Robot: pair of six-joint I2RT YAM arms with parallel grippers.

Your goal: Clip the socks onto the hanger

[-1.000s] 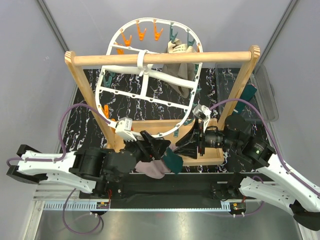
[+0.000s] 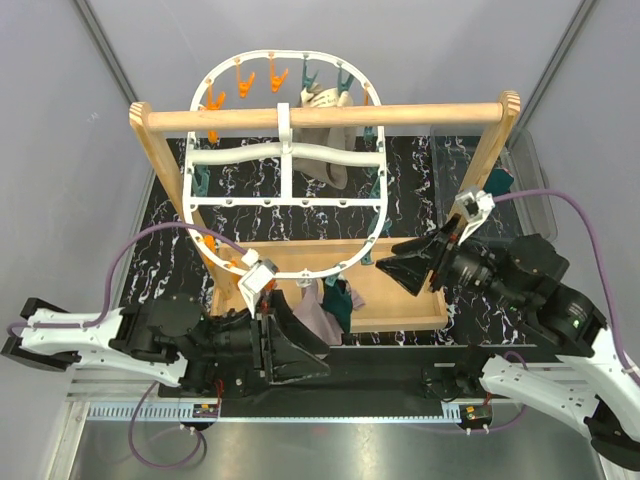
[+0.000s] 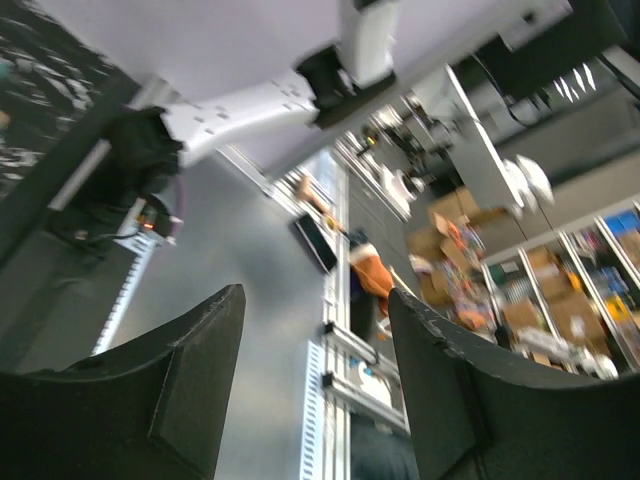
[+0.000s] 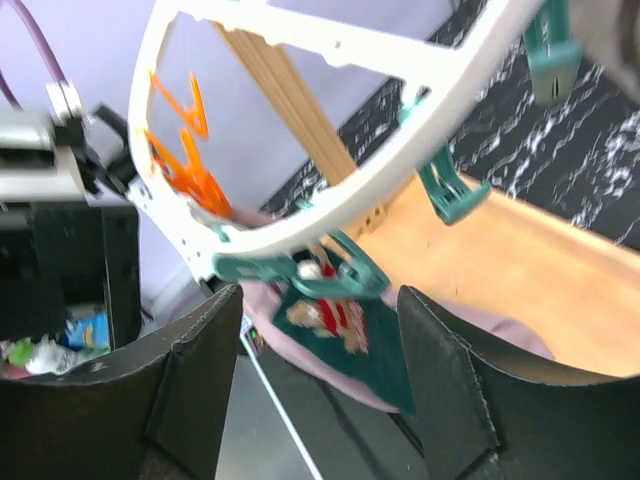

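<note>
A white ring-shaped hanger (image 2: 230, 156) hangs under the wooden bar, with orange and teal clips along its rim. A grey-beige sock (image 2: 322, 168) hangs at its far side by teal clips. At the near rim, a teal sock (image 4: 383, 345) and a pinkish sock (image 2: 314, 316) hang below a teal clip (image 4: 325, 283); how firmly the clip grips them cannot be told. My left gripper is open in front of the near rim, nothing between its fingers. My right gripper stands open and empty, right of the near rim, with the socks beyond its fingertips.
A wooden bar (image 2: 390, 116) on slanted posts spans above the hanger. Beneath lies a shallow wooden tray (image 2: 405, 315) on black marbled board. A clear bin (image 2: 541, 205) with a dark teal cloth (image 2: 498, 182) stands at the right.
Both grippers have moved away from the near rim, left toward the front and right outward to the right. The hanger has swung left and levelled; the near socks now hang more narrowly.
</note>
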